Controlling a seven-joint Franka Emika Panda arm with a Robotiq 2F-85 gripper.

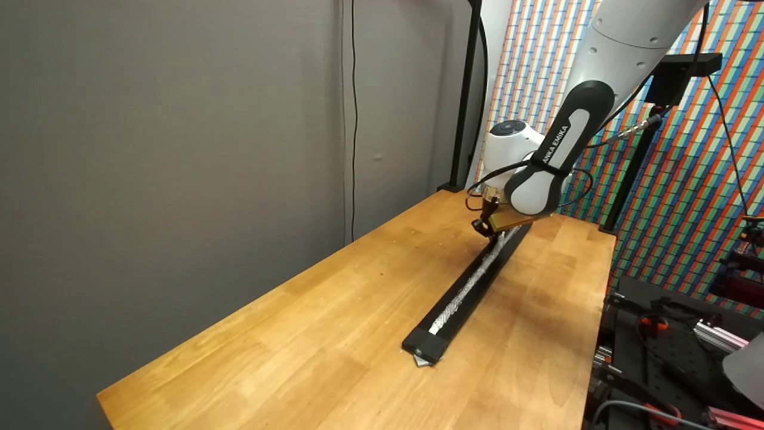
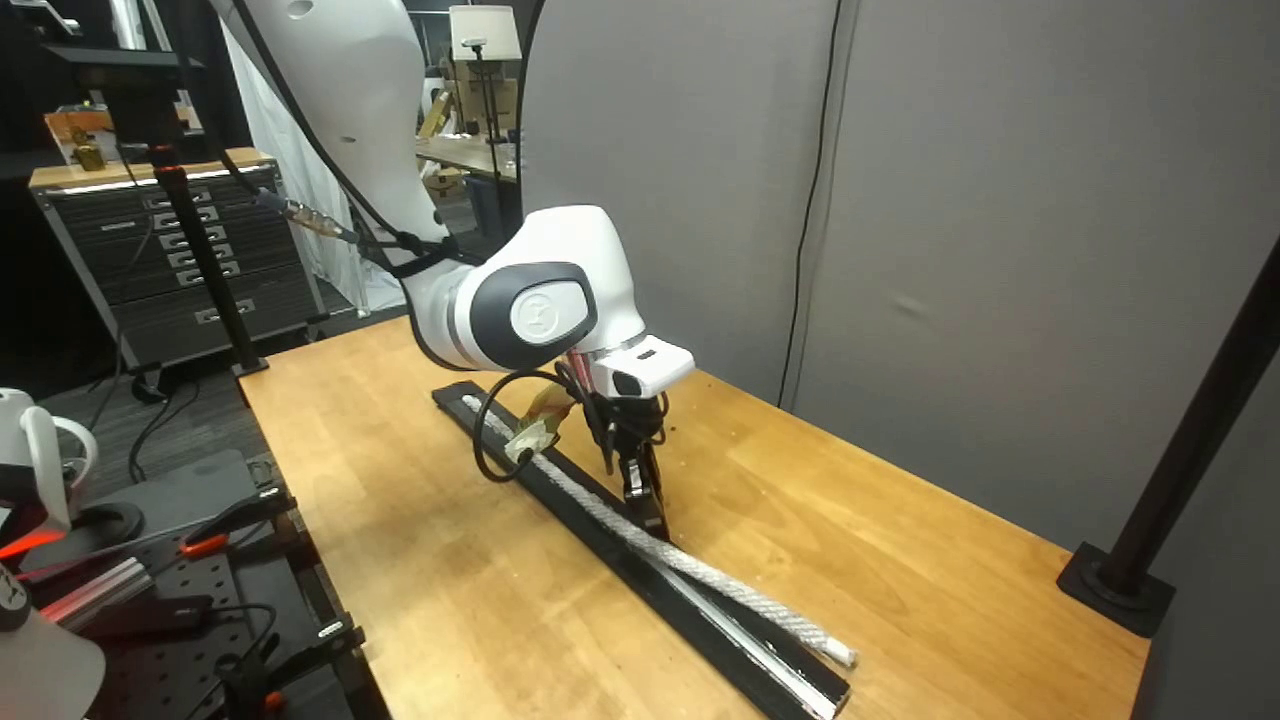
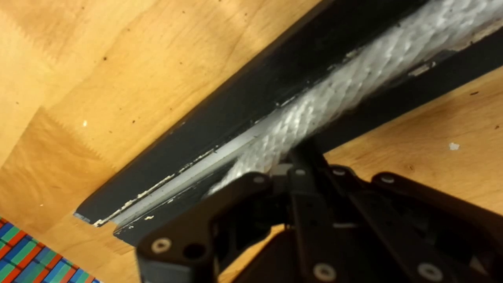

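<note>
A white braided rope runs along a long black channel strip with a pale groove down its middle. In the second exterior view, the rope's near end rests off the groove, toward the strip's right side. My gripper is shut, pointing down at the strip, its fingertips against or very near the side of the rope in the wrist view. From the second exterior view, the gripper stands on the far side of the rope, which passes unbroken in front. What lies between the fingers cannot be made out.
The strip lies on a wooden table, with wide clear surface around it. A black post rises at one table corner. A tool cart stands beside the table, and a grey wall panel runs behind it.
</note>
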